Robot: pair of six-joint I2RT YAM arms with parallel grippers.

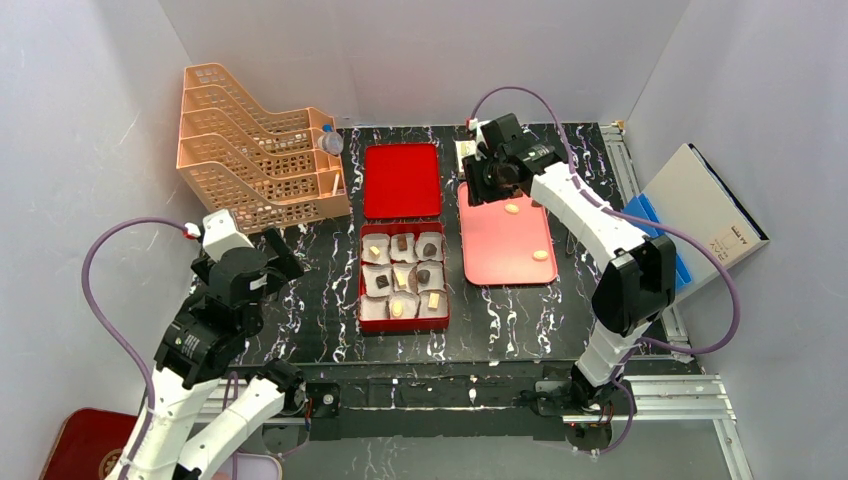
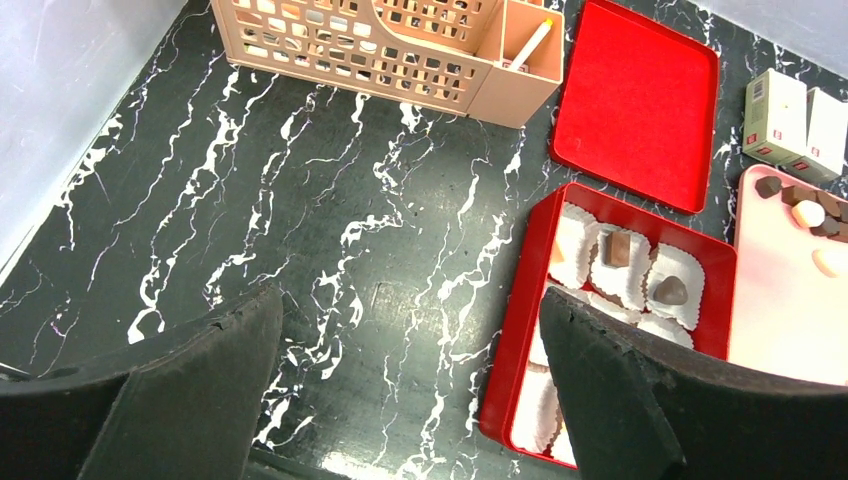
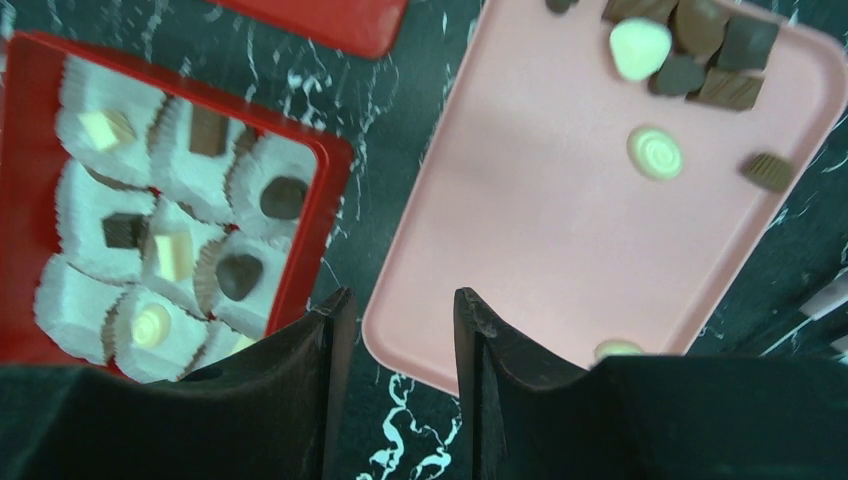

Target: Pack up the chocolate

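A red box (image 1: 364, 300) holds chocolates in white paper cups; in the right wrist view the lower-left cup (image 3: 75, 308) is empty. The pink tray (image 1: 505, 255) carries loose chocolates, including a cream swirl (image 3: 654, 152), a ridged brown piece (image 3: 768, 170) and a dark cluster (image 3: 740, 45). My right gripper hovers over the tray, its fingers part open with nothing visible between them. My left gripper stands open and empty over bare table, left of the box.
A red lid (image 1: 402, 181) lies behind the box. An orange rack (image 1: 255, 180) is at back left, small cartons (image 2: 775, 118) behind the tray, and a blue folder with board (image 1: 700, 215) at right. The table left of the box is clear.
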